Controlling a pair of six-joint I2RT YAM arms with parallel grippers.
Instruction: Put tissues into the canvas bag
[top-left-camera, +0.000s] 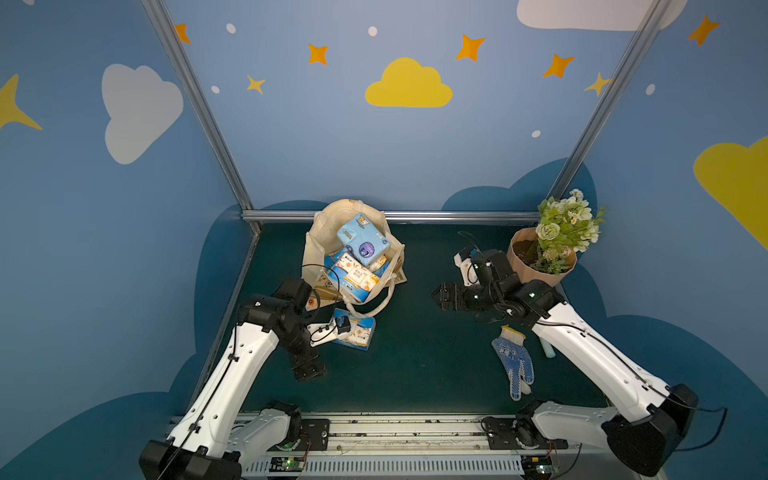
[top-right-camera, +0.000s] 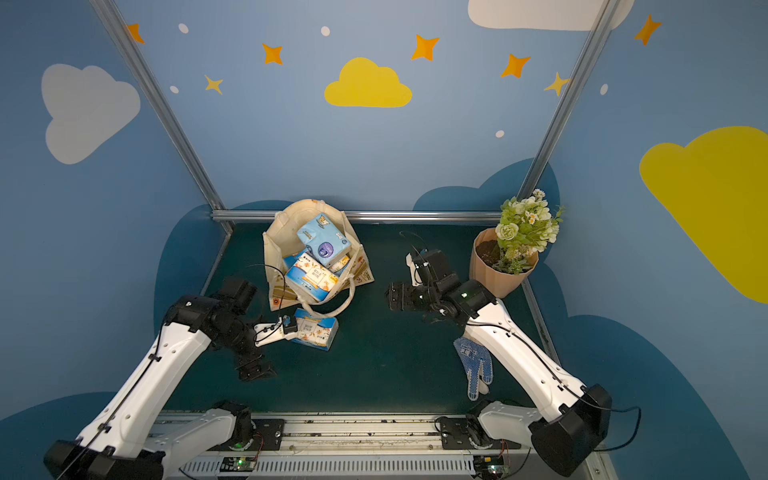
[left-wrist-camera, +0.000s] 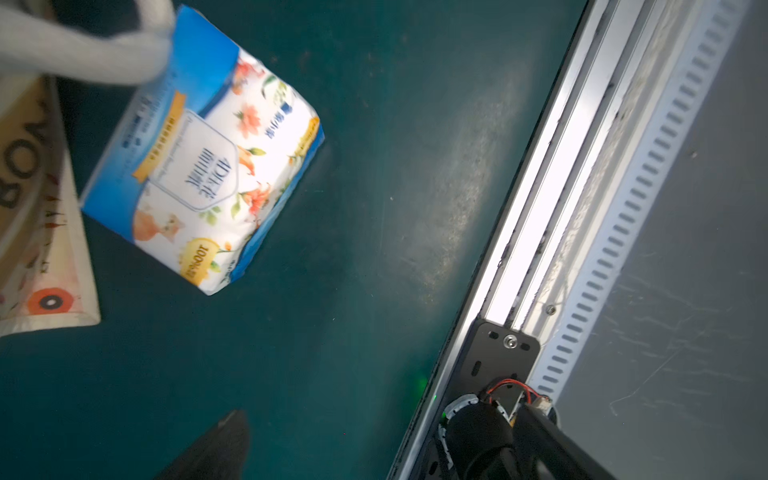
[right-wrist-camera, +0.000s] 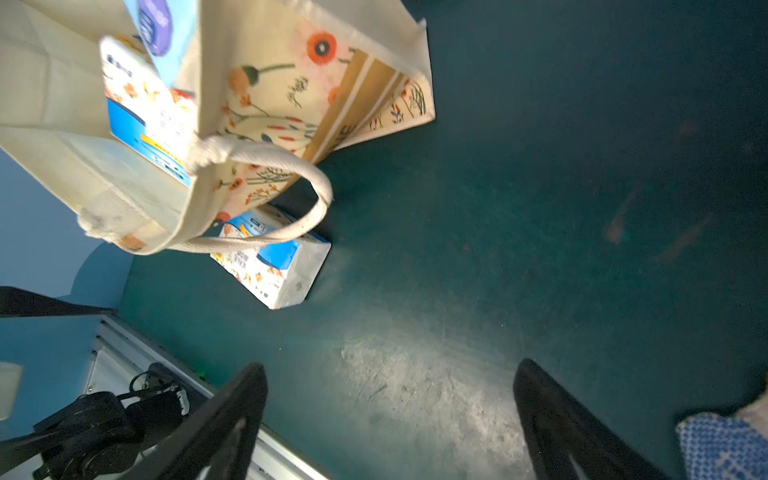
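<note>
The cream canvas bag (top-left-camera: 316, 232) stands open at the back left, its rope handle drooping over the front. Inside it a light-blue pack (top-left-camera: 362, 239) rests on top of a blue-and-white tissue pack (top-left-camera: 352, 276). Another tissue pack (left-wrist-camera: 216, 160) lies flat on the table just in front of the bag, partly under the handle. My left gripper (top-left-camera: 308, 369) is open and empty, in front of the bag and left of that loose pack. Over the table's middle, right of the bag, my right gripper hangs open with nothing between its fingers.
At the back right stands a potted plant (top-left-camera: 537, 260) with white flowers, close to my right arm. A blue glove (top-left-camera: 513, 366) lies at the front right. Bare table (top-left-camera: 424, 360) stretches between the loose pack and the glove.
</note>
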